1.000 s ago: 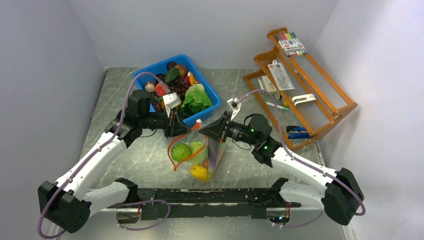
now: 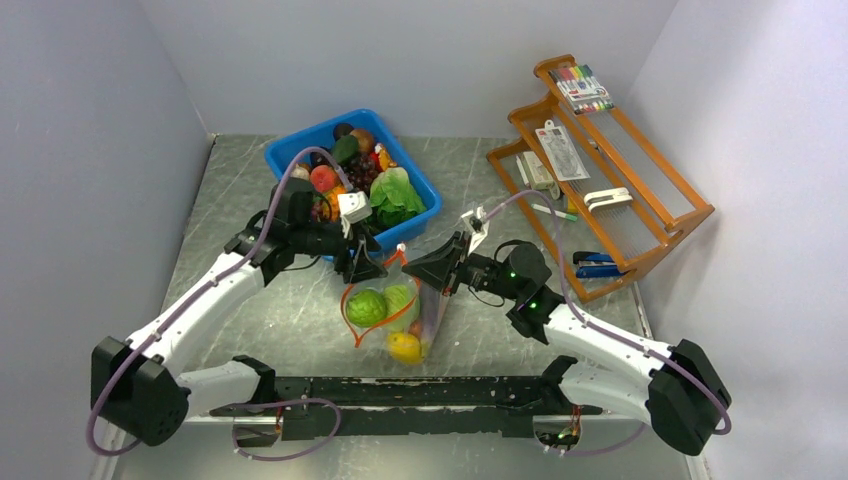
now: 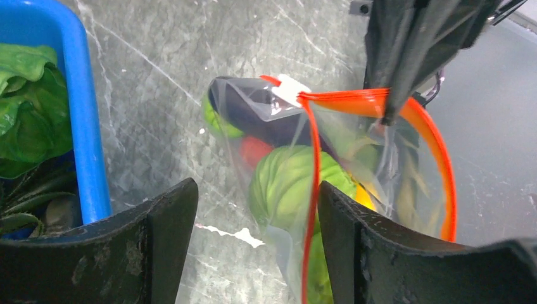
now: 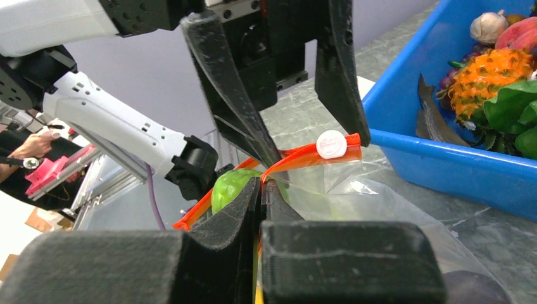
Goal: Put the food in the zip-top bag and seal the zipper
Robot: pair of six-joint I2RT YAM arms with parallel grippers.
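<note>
The clear zip bag (image 2: 420, 322) with an orange zipper rim holds green cabbages (image 2: 367, 308), a yellow item (image 2: 405, 348), something red and something dark purple. The white slider (image 4: 331, 144) sits at one end of the zipper. My right gripper is shut on the bag's orange rim, as its wrist view shows. My left gripper stands open at the bag's left side by the slider end; the orange zipper line shows between its fingers, close beside the right one.
A blue bin (image 2: 428, 193) of produce stands just behind the grippers. A wooden rack (image 2: 660, 215) with markers and stationery stands at the right. The worktop is bare at front left and front right.
My left arm has shifted slightly right, toward the bag. My right arm and the bag have moved slightly toward the front of the table.
</note>
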